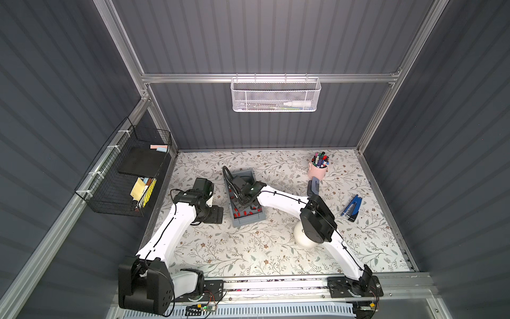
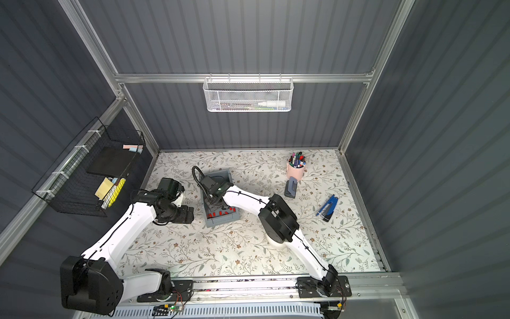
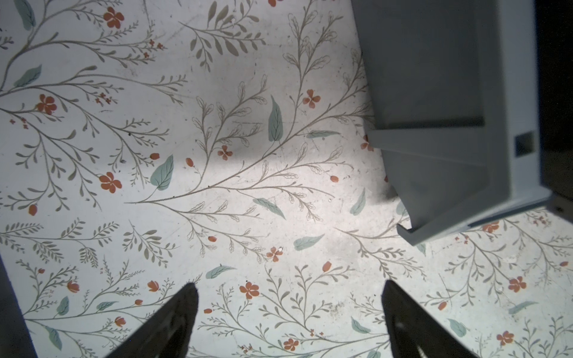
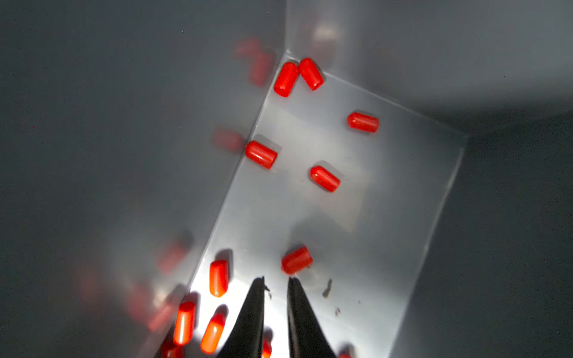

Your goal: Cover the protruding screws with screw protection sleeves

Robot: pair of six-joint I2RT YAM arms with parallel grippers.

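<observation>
Red screw sleeves (image 4: 325, 178) lie scattered on the floor of a grey bin (image 1: 247, 220). Reaching down into that bin is my right gripper, its narrow fingers a small gap apart. One sleeve (image 4: 296, 260) lies just ahead of the fingertips, and another shows low down in the gap behind them, apparently on the floor. The white dome (image 1: 304, 237) is largely covered by my right arm; its screws cannot be made out. Left of the bin, my left gripper hangs wide open over bare table, with nothing between its fingers.
The bin's steep walls (image 4: 149, 119) close in around my right gripper. To the right stand a pink pen cup (image 1: 317, 171), a dark grey object (image 1: 313, 186) and a blue stapler (image 1: 351, 208). The front of the table is clear.
</observation>
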